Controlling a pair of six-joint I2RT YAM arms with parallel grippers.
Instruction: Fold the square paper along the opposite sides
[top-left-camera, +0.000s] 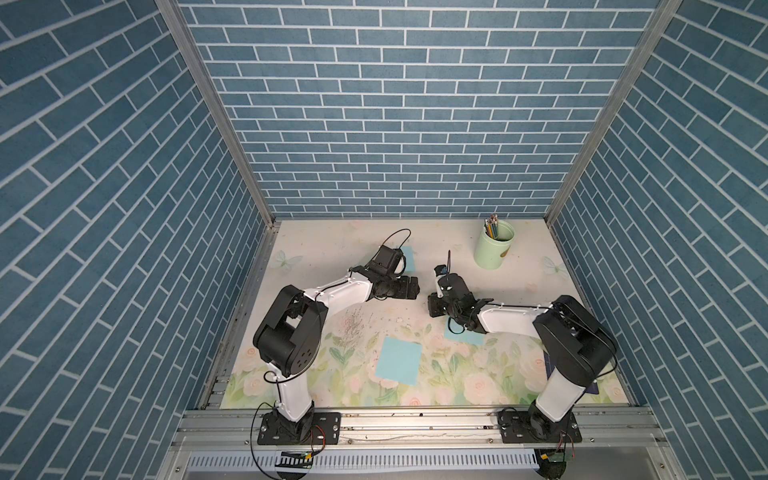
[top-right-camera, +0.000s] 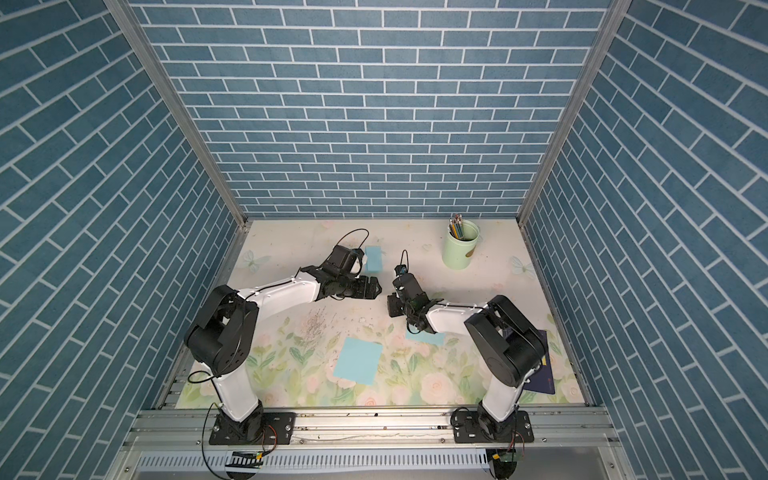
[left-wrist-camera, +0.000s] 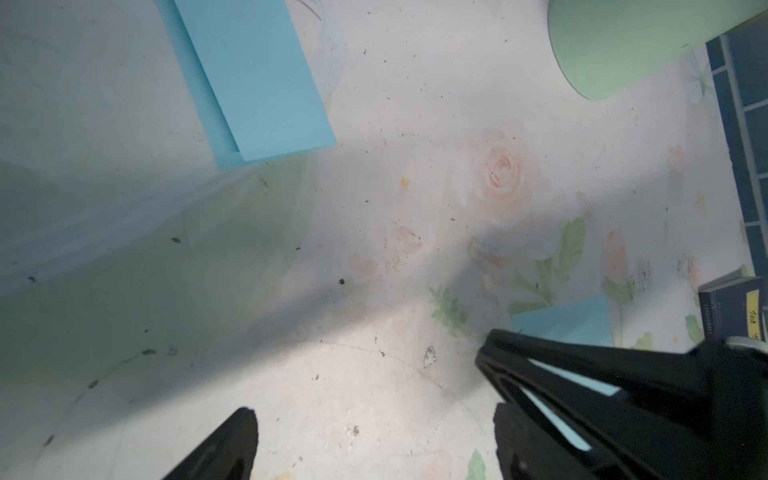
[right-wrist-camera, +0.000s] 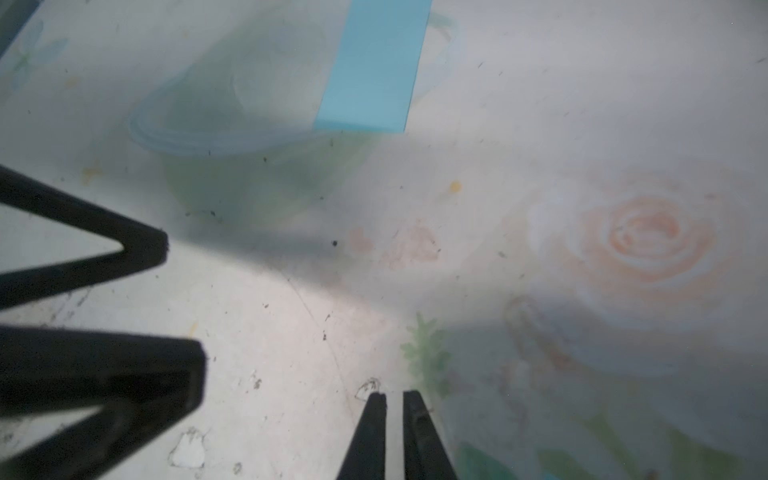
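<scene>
Toward the back lies a folded light-blue paper (top-left-camera: 409, 258), partly behind the left arm. In the left wrist view this folded paper (left-wrist-camera: 260, 88) is a narrow strip whose upper layer leaves a band of the lower one bare. A flat blue square (top-left-camera: 398, 360) lies near the front, and another blue paper (top-left-camera: 464, 334) is partly covered by the right arm. Above the table's middle, my left gripper is open and empty. My right gripper faces it, its fingertips a narrow gap apart with nothing between. Neither gripper touches paper.
A green cup (top-left-camera: 493, 245) of pencils stands at the back right. A dark blue book (top-right-camera: 541, 364) lies by the right edge, behind the right arm. Bare table (top-left-camera: 320, 240) shows at the back left. The two grippers are close together.
</scene>
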